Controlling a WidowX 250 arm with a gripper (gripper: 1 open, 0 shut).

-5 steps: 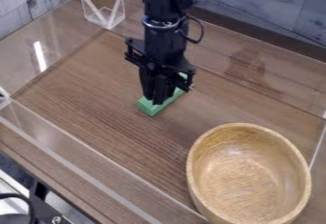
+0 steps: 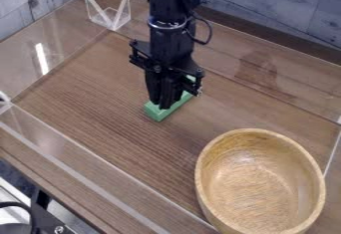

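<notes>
A black robot arm reaches down from the top middle, its gripper over a green rectangular object lying on the wooden tray floor. The gripper's dark fingers reach down to the near part of the green object and partly cover it; whether they hold it cannot be told.
A large tan round bowl sits at the lower right. The wooden floor is clear to the left and right of the arm, bounded by raised walls. Clear plastic pieces show at the upper left and left edge, and a black cable at the bottom left.
The gripper has shifted very slightly; otherwise the scene looks the same.
</notes>
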